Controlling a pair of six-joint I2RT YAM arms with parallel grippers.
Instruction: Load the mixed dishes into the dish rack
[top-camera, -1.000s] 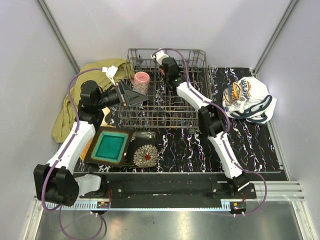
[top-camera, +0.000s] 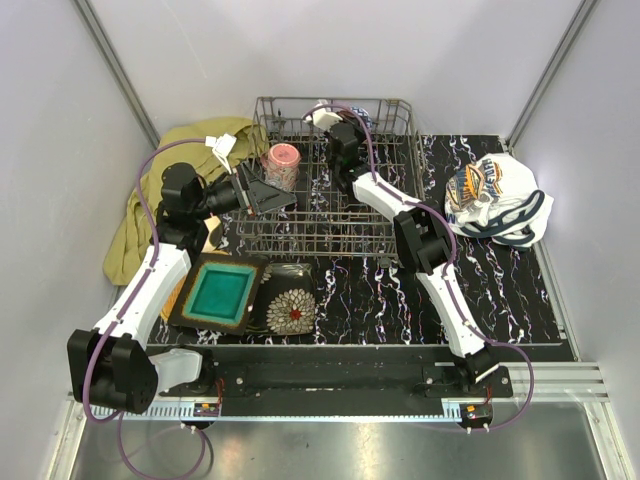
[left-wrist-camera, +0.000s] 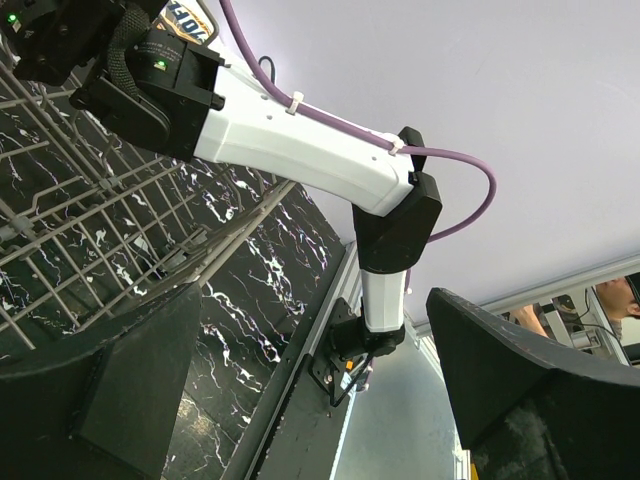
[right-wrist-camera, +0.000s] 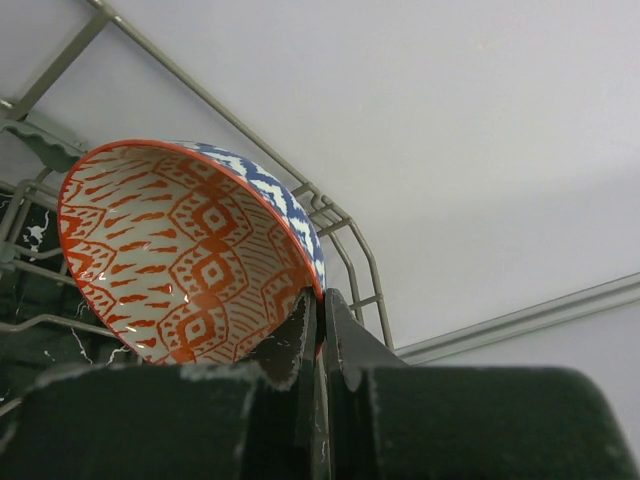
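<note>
A bowl (right-wrist-camera: 185, 255), orange-patterned inside and blue and white outside, is tilted with its opening toward the right wrist camera. My right gripper is shut on its rim, at the back of the wire dish rack (top-camera: 320, 246). From above, the right arm hides most of that bowl. A pink cup (top-camera: 284, 165) stands upside down in the rack's left part. Just below and left of the cup, my left gripper (top-camera: 272, 194) is open and empty. Square plates, one with a teal centre (top-camera: 221, 294) and one with a flower pattern (top-camera: 291, 310), lie in front of the rack.
An olive cloth (top-camera: 140, 222) lies left of the rack, and a white patterned cloth (top-camera: 500, 198) lies to its right. Black marble-look table (top-camera: 350, 300) is clear in front of the rack's right half.
The right gripper has shifted slightly at the back of the rack, and its wrist has turned. Less of the blue-and-white bowl showed beside it about a second ago. The left arm has stayed still.
</note>
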